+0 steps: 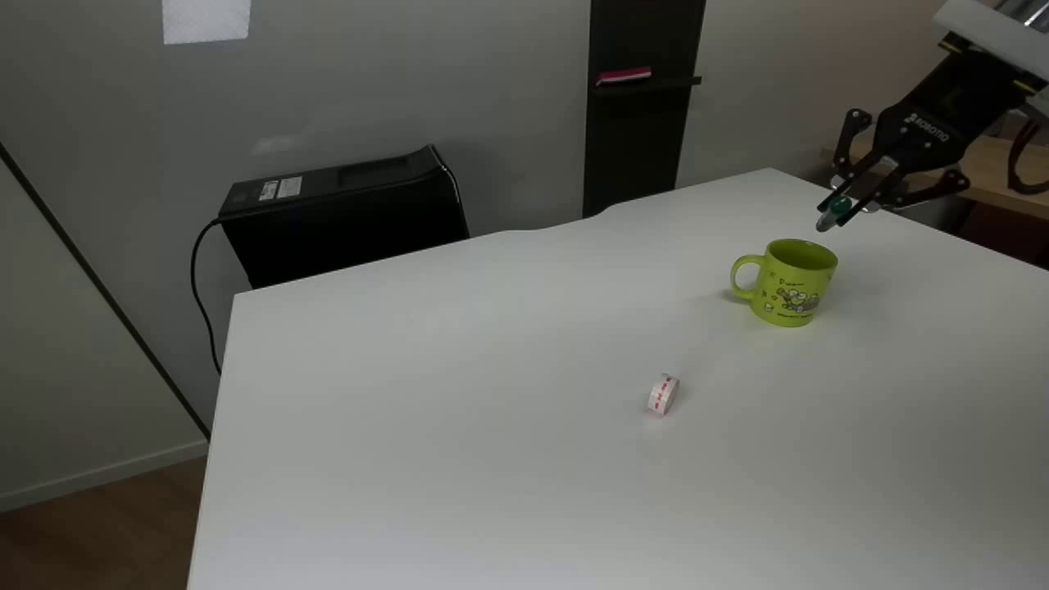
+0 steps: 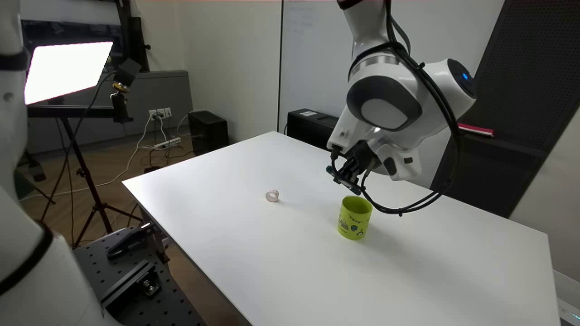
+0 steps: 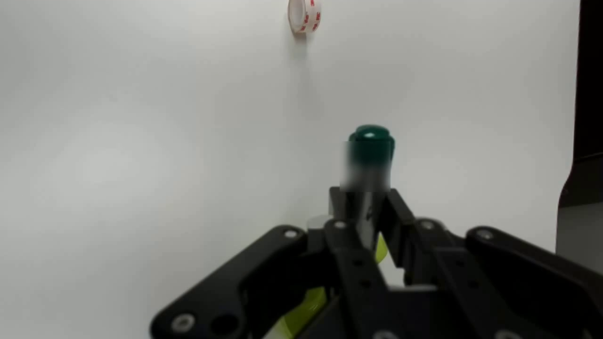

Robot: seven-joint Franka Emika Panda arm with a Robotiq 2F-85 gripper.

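High over the table's far right, my gripper (image 1: 836, 211) is shut on a slim object with a dark green end (image 3: 371, 144) and a greyish body. The wrist view shows this object pointing out between the fingers, but part of it is blurred, so I cannot tell exactly what it is. A lime-green mug (image 1: 794, 285) with printed figures stands upright on the table, its handle toward the left in exterior view 1. My gripper and the held object are above and apart from the mug. In the wrist view the fingers cover most of the mug (image 3: 308, 310).
A small roll of white tape with red print (image 1: 664, 395) lies on the white table (image 1: 423, 423), well away from the mug. Most of the tabletop is bare. A black box-like device (image 1: 344, 211) stands behind the table's far edge.
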